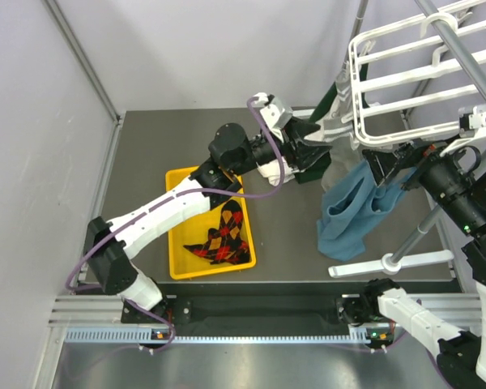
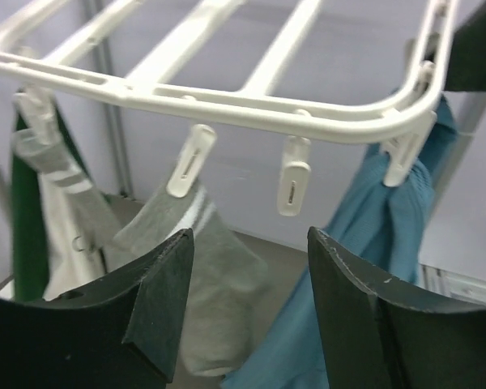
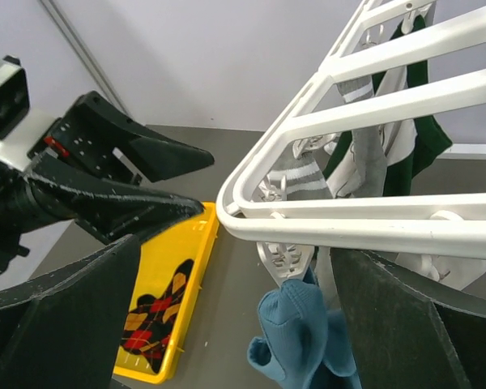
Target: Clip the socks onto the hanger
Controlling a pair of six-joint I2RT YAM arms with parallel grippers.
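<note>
The white hanger (image 1: 405, 134) carries several socks on its clips: a blue one (image 2: 389, 227) on the corner clip, grey ones (image 2: 211, 292) and a green one (image 2: 28, 227) farther left in the left wrist view. An empty-looking clip (image 2: 294, 182) hangs between grey and blue. My left gripper stands open just short of the hanger's clips, nothing between its fingers. My right gripper is open at the hanger's near corner, around the blue sock's clip. A red-and-black argyle sock (image 1: 225, 239) lies in the yellow tray.
The yellow tray (image 1: 173, 259) rests on the grey floor, left of the hanger's metal stand (image 1: 417, 235). Free floor (image 1: 138, 146) lies at the back left. White walls enclose the area.
</note>
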